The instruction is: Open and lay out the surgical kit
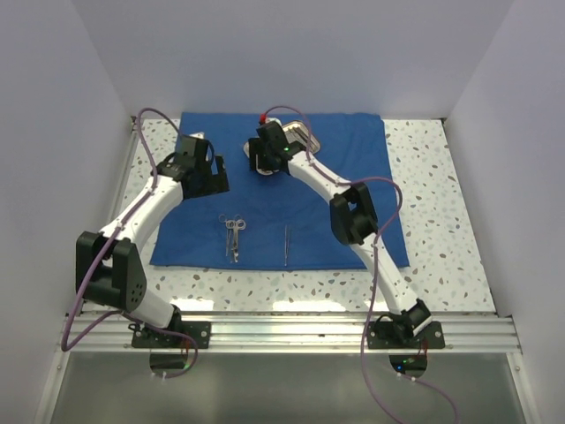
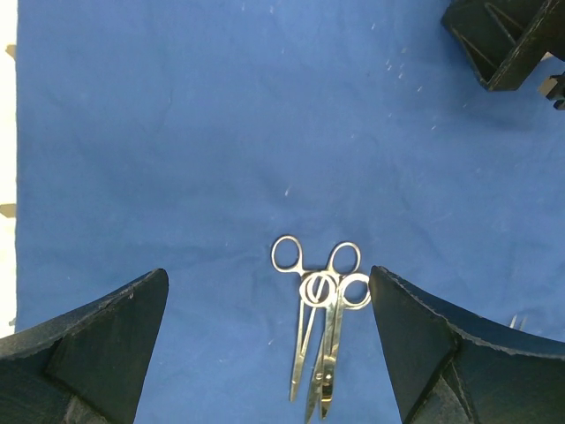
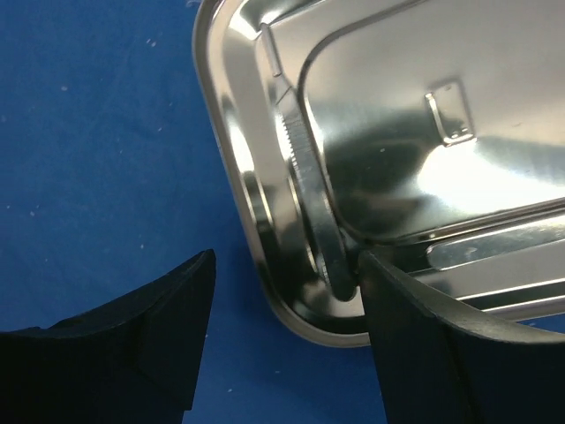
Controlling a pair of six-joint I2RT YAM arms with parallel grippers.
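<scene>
A steel tray (image 3: pixel 221 124) lies at the back of the blue cloth, partly hidden from above by my right gripper (image 1: pixel 256 154). Inside it, along the left end, lies a flat handled instrument (image 3: pixel 309 185). The right gripper's fingers are apart over that end, with nothing seen held. My left gripper (image 1: pixel 218 175) is open over the cloth's left side, empty. Below it, scissor-like instruments (image 2: pixel 328 318) lie together, and a thin instrument (image 1: pixel 286 246) lies to their right.
The blue cloth (image 1: pixel 344 141) covers the middle of the speckled table (image 1: pixel 437 203). Its upper right part is largely clear. Walls border both sides and the back.
</scene>
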